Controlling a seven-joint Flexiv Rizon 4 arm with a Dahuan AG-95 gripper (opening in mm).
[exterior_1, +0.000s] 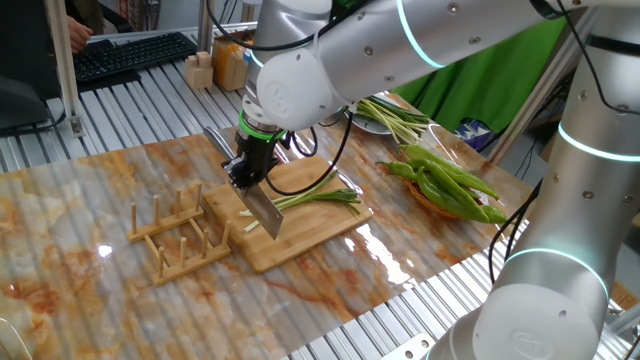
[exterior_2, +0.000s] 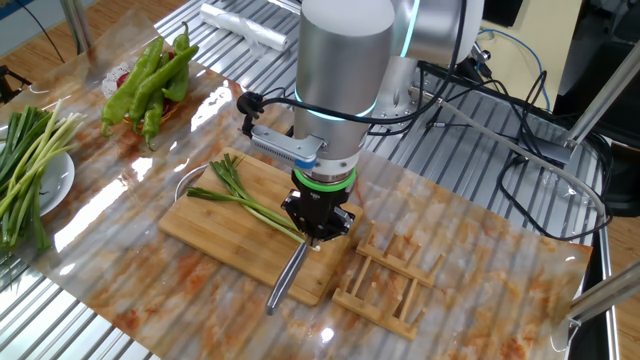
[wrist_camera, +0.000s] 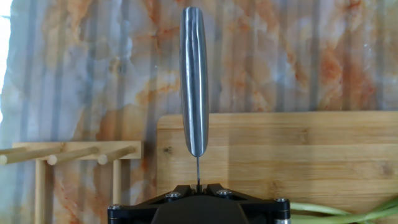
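Note:
My gripper is shut on a metal kitchen knife (wrist_camera: 194, 81), its smooth handle pointing away from the fingers in the wrist view. In exterior view 1 the broad blade (exterior_1: 264, 212) hangs down beneath the gripper (exterior_1: 243, 180), over the cutting board (exterior_1: 268, 255). Green scallions (exterior_2: 258, 208) lie across the wooden board (exterior_2: 225, 250), their pale ends close to the blade. Whether the blade's edge touches the board or the scallions, I cannot tell.
A wooden peg rack (exterior_1: 190, 264) stands right beside the board. Green peppers (exterior_1: 440, 185) fill a basket, and a plate (exterior_2: 58, 188) holds more scallions (exterior_2: 30, 165). The marbled table (exterior_1: 80, 250) is clear at the front left in exterior view 1.

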